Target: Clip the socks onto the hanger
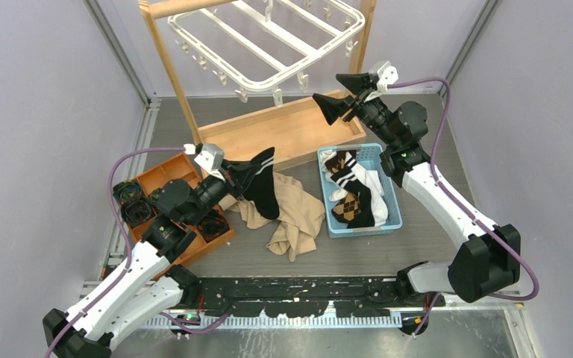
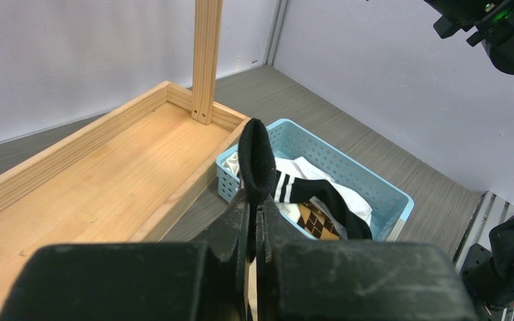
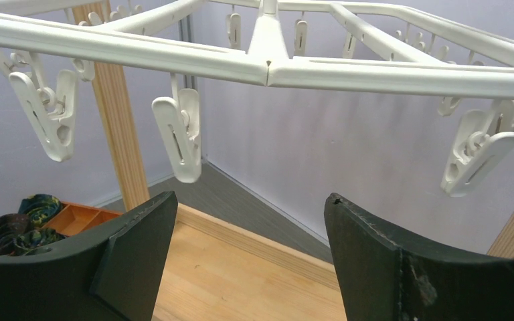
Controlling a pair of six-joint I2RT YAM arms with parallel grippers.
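Note:
A black sock (image 1: 265, 188) with white stripes hangs from my left gripper (image 1: 249, 171), which is shut on it above the beige cloth. In the left wrist view a dark fold of the sock (image 2: 256, 160) sticks up past the closed fingertips. The white hanger (image 1: 268, 45) hangs at the back from the wooden frame, clips along its rim. My right gripper (image 1: 322, 95) stands open and empty to the right of the hanger's front corner. In the right wrist view one clip (image 3: 181, 137) and another clip (image 3: 475, 150) hang beyond the spread fingers (image 3: 130, 247), touching neither.
A blue basket (image 1: 398, 216) of several socks stands right of centre. Beige cloth (image 1: 296, 216) lies on the floor under the held sock. An orange divided box (image 1: 166, 175) stands at the left, partly below the left arm. The wooden tray (image 1: 268, 127) under the hanger is empty.

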